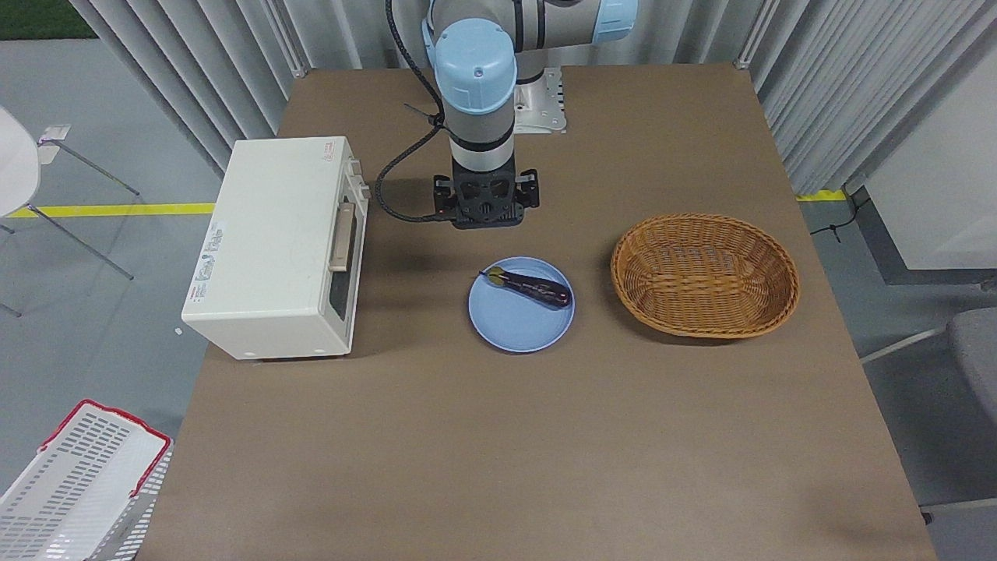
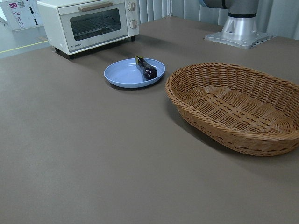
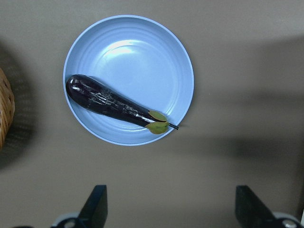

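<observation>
A dark purple eggplant (image 1: 537, 289) with a green cap lies diagonally on a light blue round plate (image 1: 519, 326), also seen in the left view and wrist view. In the wrist view my gripper hangs above the table with its two black fingers wide apart at the lower edge, nothing between them, and the plate beyond them. In the front view the gripper housing is just behind the plate, higher up.
A brown wicker basket (image 1: 705, 280) sits right of the plate. A white toaster oven (image 1: 257, 243) with its door shut stands to the left. The front of the table (image 1: 523, 449) is clear.
</observation>
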